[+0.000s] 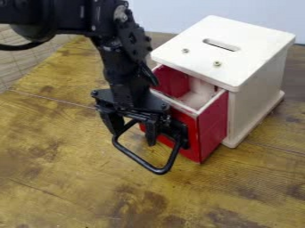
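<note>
A white wooden box (244, 58) with a slot in its top stands at the right, its red-fronted drawer (210, 124) pulled partly out toward the front left. My black gripper (150, 132) is low against the drawer's front, in front of its left part. Its fingertips are mostly hidden behind the black wire loop and the gripper's body, so I cannot tell how its fingers stand.
The wooden table (71, 169) is mostly clear at the left and in front. A pale tiled area lies at the back left, and a thin cord crosses the table on the left.
</note>
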